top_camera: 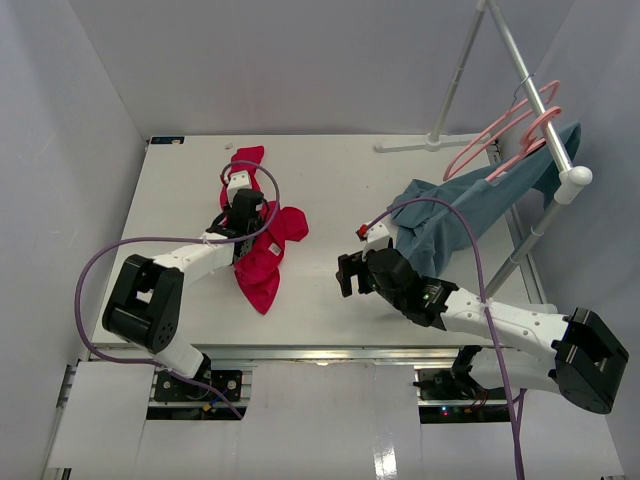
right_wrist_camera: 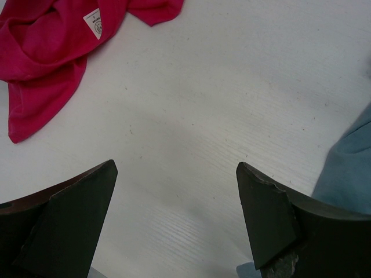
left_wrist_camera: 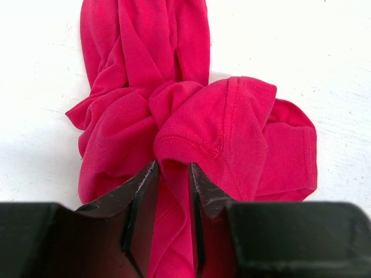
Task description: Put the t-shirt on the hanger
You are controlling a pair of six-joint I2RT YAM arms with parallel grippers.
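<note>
A crumpled red t-shirt lies on the white table's left half. My left gripper is over it; in the left wrist view its fingers are a little apart at the red fabric, and whether cloth is caught between them is unclear. My right gripper stands open above bare table, between the red shirt and a blue garment. Pink hangers hang on a white rail at the right, the blue garment draped at them.
The white rack occupies the right side, with its foot on the table's back right. The table is clear in the middle and at the far left.
</note>
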